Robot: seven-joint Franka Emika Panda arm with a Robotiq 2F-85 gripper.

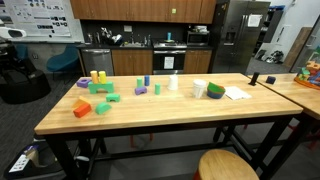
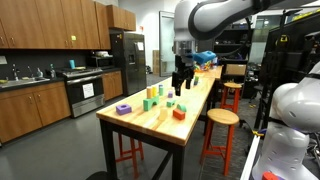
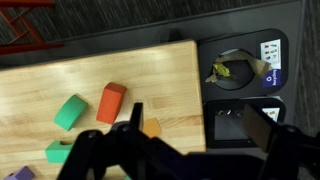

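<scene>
My gripper is open above the end of the wooden table (image 3: pixel 165 75), and no object shows between its fingers. In the wrist view a red block (image 3: pixel 111 102) lies on the tabletop to the left of the gripper, with a green block (image 3: pixel 70 112) further left. An orange piece (image 3: pixel 151 127) is partly covered by the left finger. At the lower left are another green block (image 3: pixel 58 151) and part of a purple block (image 3: pixel 20 174). From the second exterior view, the gripper (image 2: pixel 184 86) hangs well above the tabletop blocks.
Beside the table end, the wrist view shows a dark recycling bin with a round opening holding paper trash (image 3: pixel 233 69). On the table's far part stand a white cup (image 1: pixel 199 88), a green bowl (image 1: pixel 215 90) and white paper (image 1: pixel 237 93). A stool (image 1: pixel 226 165) stands in front; the front middle of the tabletop is clear.
</scene>
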